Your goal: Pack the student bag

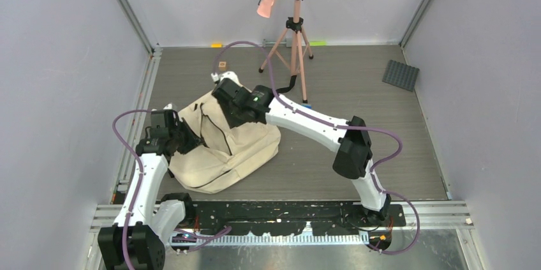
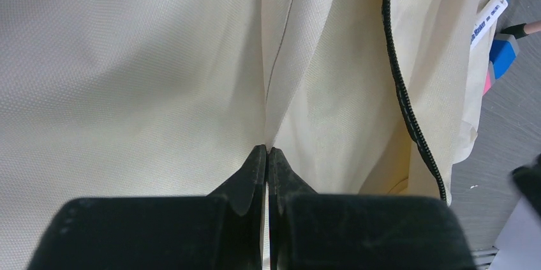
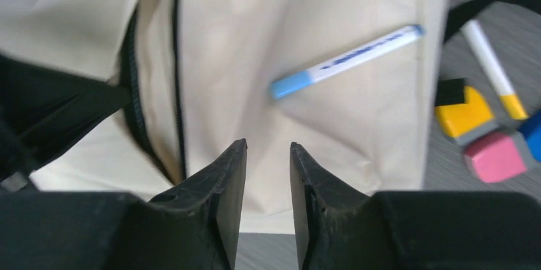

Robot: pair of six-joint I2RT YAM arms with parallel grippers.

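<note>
A cream cloth bag (image 1: 223,161) lies on the left of the grey floor. At its left part my left gripper is shut on a narrow fold of fabric beside the dark zipper (image 2: 402,85). My right gripper hangs over the bag, fingertips apart with nothing visible between them. In the right wrist view a blue-and-white marker (image 3: 348,60) lies on the cloth. Right of the bag lie a white-yellow marker (image 3: 488,62), a yellow block (image 3: 464,113), a pink block (image 3: 497,157) and a blue block (image 3: 531,135).
A pink tripod (image 1: 295,46) stands at the back. A small wooden block (image 1: 222,66) lies behind the bag, and a dark ridged pad (image 1: 400,75) at the right. The floor right of the bag is mostly clear.
</note>
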